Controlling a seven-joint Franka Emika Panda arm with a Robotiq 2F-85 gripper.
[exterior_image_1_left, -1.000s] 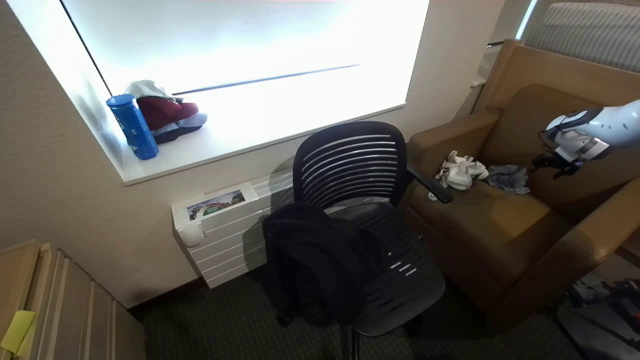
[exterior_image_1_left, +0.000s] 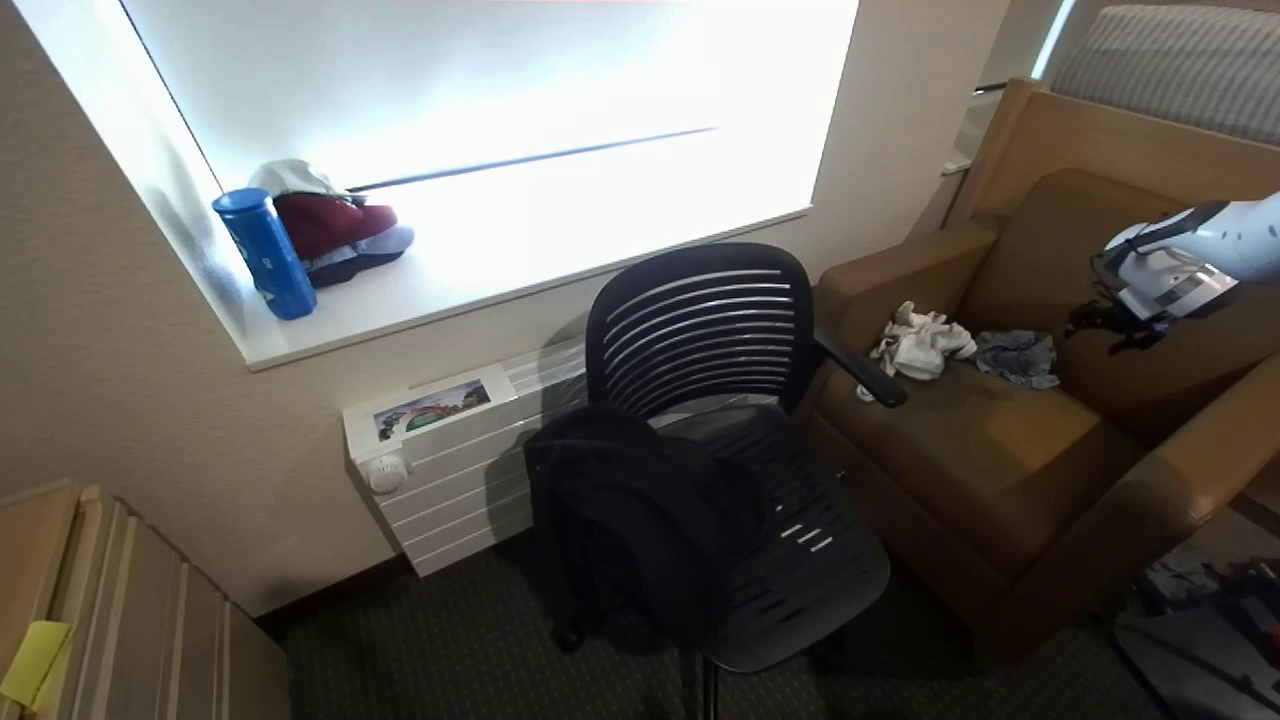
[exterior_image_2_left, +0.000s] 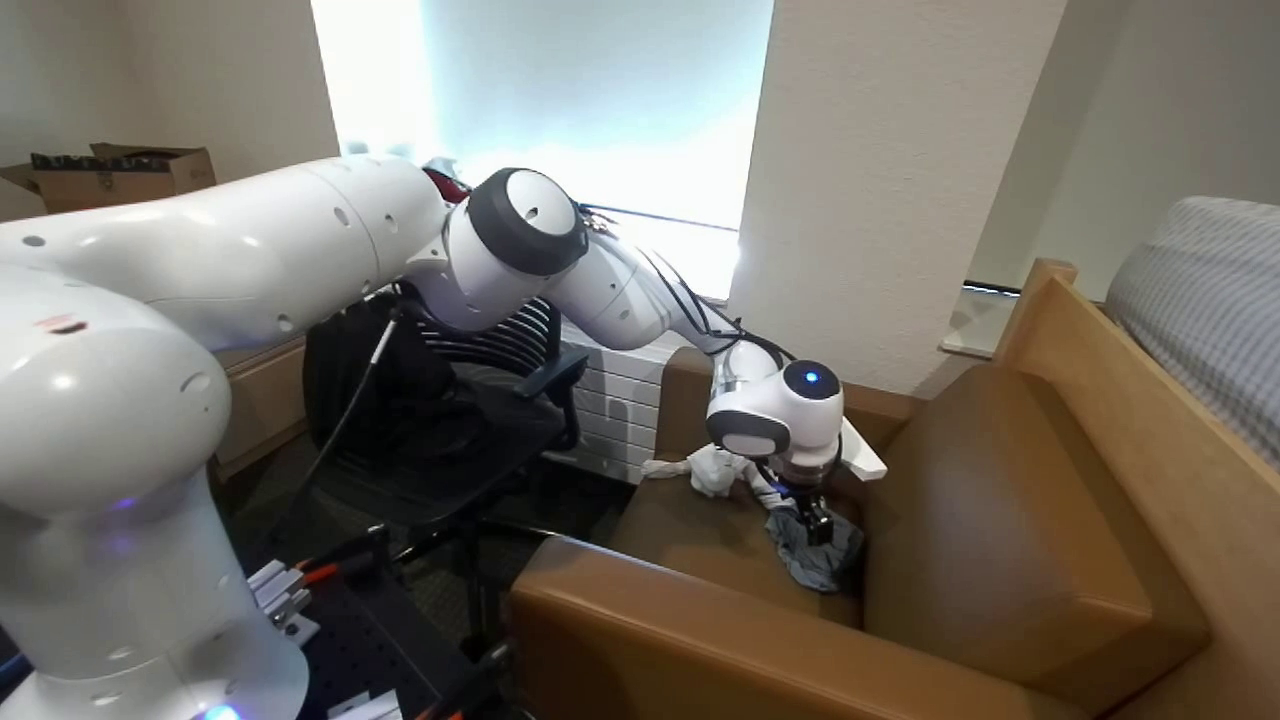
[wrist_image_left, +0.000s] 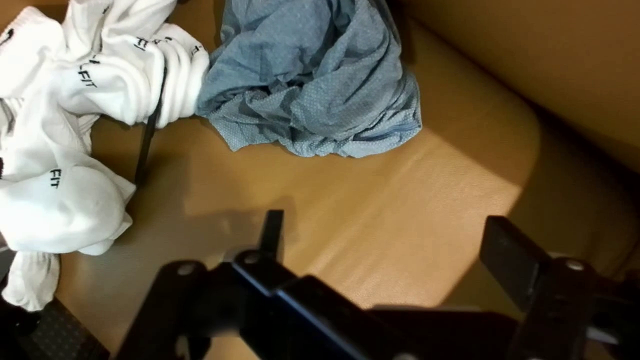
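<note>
A crumpled grey-blue cloth (wrist_image_left: 324, 84) lies on the brown seat, against the foot of the backrest in the second exterior view. Touching its left side in the wrist view is a heap of white socks (wrist_image_left: 78, 120) with black "FIT" lettering. My gripper is open above the bare seat, its black fingers wide apart with nothing between them. In the wrist view the cloth shows beyond the fingertips. From the first exterior view, the gripper (exterior_image_1_left: 1116, 336) hangs in front of the backrest, to the right of the cloth (exterior_image_1_left: 1017, 358) and socks (exterior_image_1_left: 921, 344).
The brown armchair (exterior_image_2_left: 744, 636) has raised armrests and a backrest around the seat. Beside it stands a black office chair (exterior_image_1_left: 840, 576) with a dark backpack (exterior_image_1_left: 648, 516) on it. A tall blue bottle (exterior_image_1_left: 266, 254) and caps (exterior_image_1_left: 330, 222) sit on the windowsill.
The arm and gripper have shifted slightly to the right in the first exterior view. The cloth and the socks lie where they were.
</note>
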